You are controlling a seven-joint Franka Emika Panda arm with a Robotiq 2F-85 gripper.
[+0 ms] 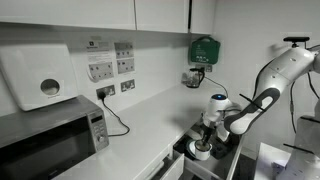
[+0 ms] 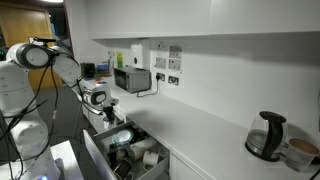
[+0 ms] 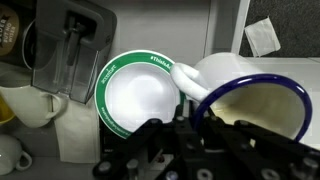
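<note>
A white mug with a blue rim (image 3: 262, 98) fills the right of the wrist view, its mouth facing the camera and its handle pointing up-left. My gripper is shut on the mug near its rim; the exact contact is hard to make out against the dark fingers. To the left of the mug lies a white dish with a green rim (image 3: 138, 97), partly hidden at its right edge. In exterior view 1 the gripper (image 1: 205, 138) is low over the open drawer, with the white mug (image 1: 203, 150) below it.
A dark container (image 3: 75, 45) sits beside the dish, and several cups crowd the left. A small white packet (image 3: 262, 38) lies at upper right. The counter (image 2: 205, 135) along the wall is mostly clear; a kettle (image 2: 266, 135) stands at its far end.
</note>
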